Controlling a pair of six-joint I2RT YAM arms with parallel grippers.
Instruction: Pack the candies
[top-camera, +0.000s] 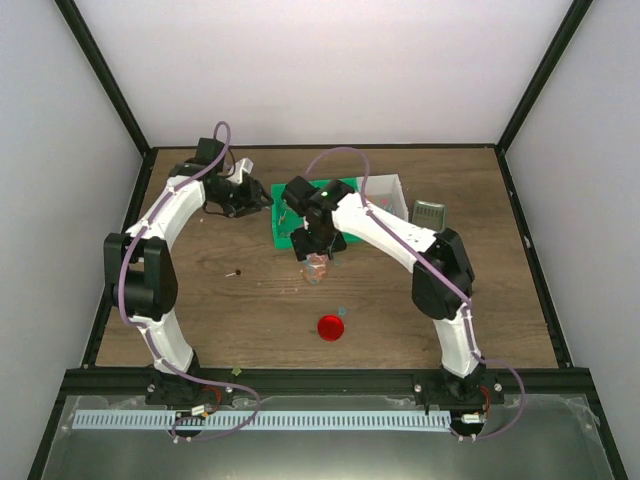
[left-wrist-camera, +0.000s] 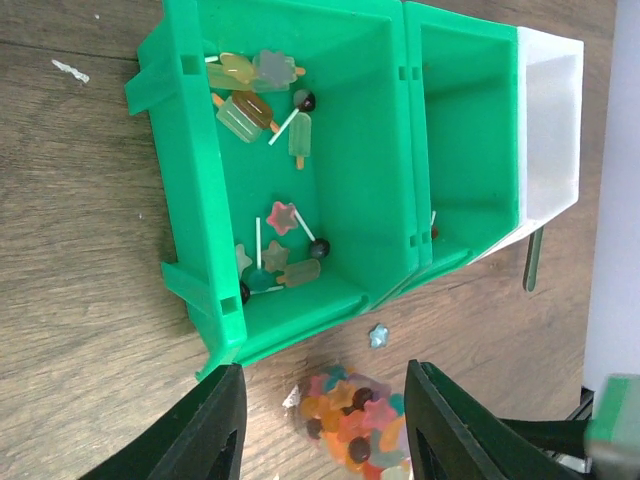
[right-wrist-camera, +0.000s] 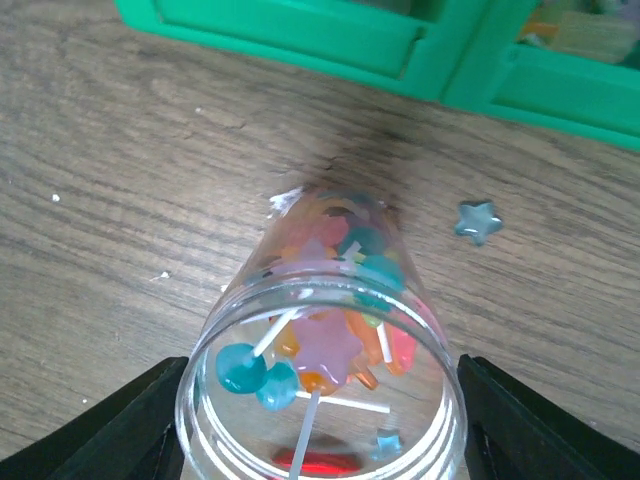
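A clear jar (top-camera: 315, 268) full of colourful candies stands uncapped in front of the green bins (top-camera: 283, 225); in the right wrist view, the mouth of this jar (right-wrist-camera: 325, 400) faces the camera. My right gripper (top-camera: 320, 252) is open around its rim, one finger (right-wrist-camera: 135, 420) on each side. Whether the pads touch the glass cannot be told. The red lid (top-camera: 330, 327) lies on the table, nearer the front. Back at the left, beside the bins, my left gripper (top-camera: 266, 203) stands open and empty. Lollipops, stars and popsicle-shaped candies lie inside the larger green bin (left-wrist-camera: 205, 240).
A white bin (top-camera: 385, 193) adjoins the green ones, with a grey-green box (top-camera: 428, 216) to its right. One blue star (right-wrist-camera: 479, 221) lies beside the jar, and a small blue piece (top-camera: 342, 311) near the lid. A dark lollipop (top-camera: 233, 273) lies left. Much of the front table is clear.
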